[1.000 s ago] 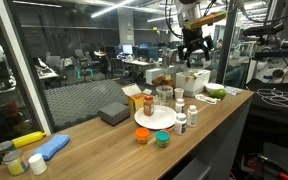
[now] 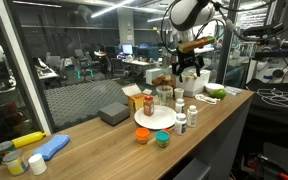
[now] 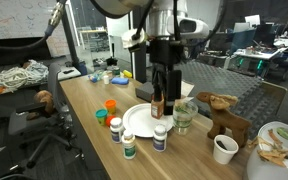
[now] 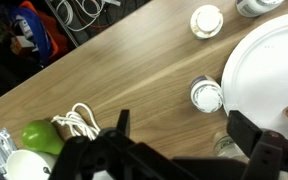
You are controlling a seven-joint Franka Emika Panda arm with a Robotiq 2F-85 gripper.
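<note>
My gripper (image 2: 189,68) hangs above the far right part of the wooden table, fingers apart and empty. In the wrist view the gripper shows its two dark fingers wide apart, with a white-capped bottle (image 4: 206,95) just ahead of the gap. Several white bottles stand on the table, among them a front bottle (image 2: 180,123), a bottle (image 2: 192,115) to its right and a bottle (image 3: 160,137) by the plate. A round white plate (image 2: 156,119) has a small spice jar with a red cap (image 3: 157,106) at its edge. Beside it stands a glass jar (image 3: 182,119).
Orange cups (image 2: 142,135) and a green cup (image 2: 163,140) sit left of the plate. A brown stuffed toy (image 3: 224,118), a white cup (image 3: 226,150) and a tray (image 3: 256,168) of food crowd the right end. A blue cloth, cans and a white cup lie at the table's left (image 2: 94,157).
Between about a second ago and now, the arm has come down and slightly left in exterior view 1. The table objects look unmoved.
</note>
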